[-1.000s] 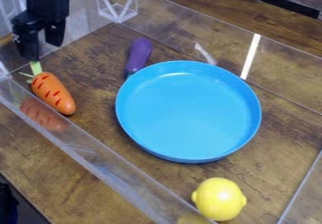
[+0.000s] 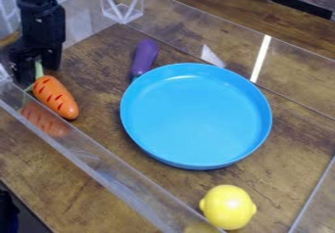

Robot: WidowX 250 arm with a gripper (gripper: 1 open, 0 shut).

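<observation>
My black gripper (image 2: 31, 61) hangs low at the upper left, just over the green top of an orange toy carrot (image 2: 55, 97), which lies on the wooden floor beside a clear wall. The fingers are dark and partly hidden at the left edge. A purple toy eggplant (image 2: 144, 57) lies to the right, above a large blue plate (image 2: 197, 117). A yellow lemon (image 2: 228, 207) sits at the lower right.
Clear plastic walls (image 2: 118, 178) border the work area at left, back and right. Bare wood shows between the carrot and the plate and at the upper middle.
My gripper shifted left and has since come lower, down to the carrot's leafy end. The carrot, eggplant, plate and lemon look unmoved.
</observation>
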